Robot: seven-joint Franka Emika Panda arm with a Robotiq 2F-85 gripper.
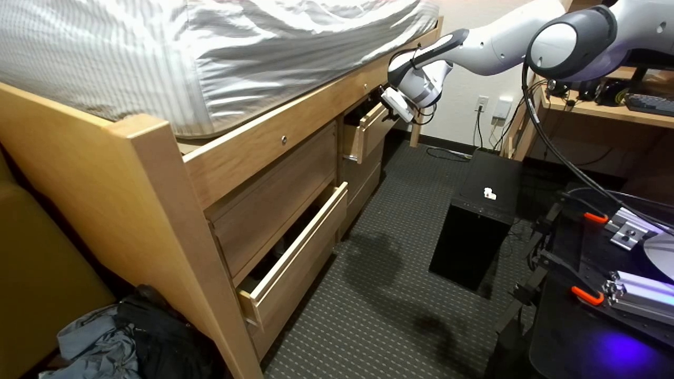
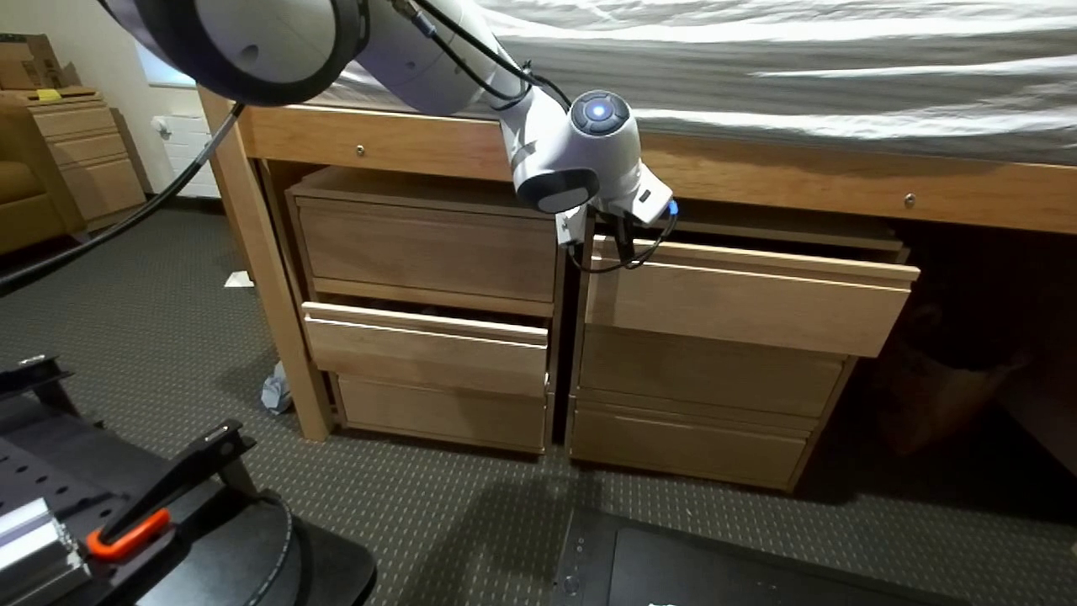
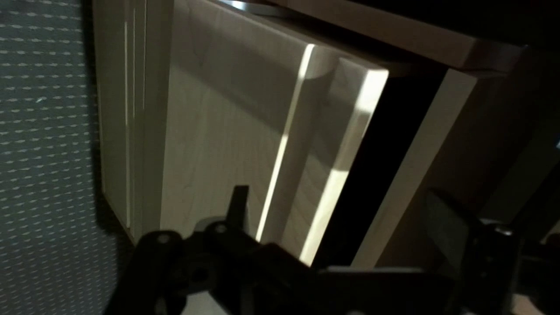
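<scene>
The upper drawer [image 2: 747,303] of one cabinet under the bed is pulled partway out. My gripper is at its top edge, with the fingers spread wide. In the wrist view one dark finger [image 3: 239,204] shows in front of the drawer face, and the other finger [image 3: 446,223] is beyond the face's top edge, on the cabinet side. The drawer's rim [image 3: 344,157] passes through the gap between them. Whether either finger touches the wood cannot be told. Shadow hides the drawer's inside.
A second drawer [image 1: 303,259], in the neighbouring cabinet, also stands partly out. The bed rail [image 1: 284,139] runs just above the cabinets. On the carpet stands a black box [image 1: 474,215]; a black table [image 1: 594,341] is at the right. Carpet lies clear between box and drawers.
</scene>
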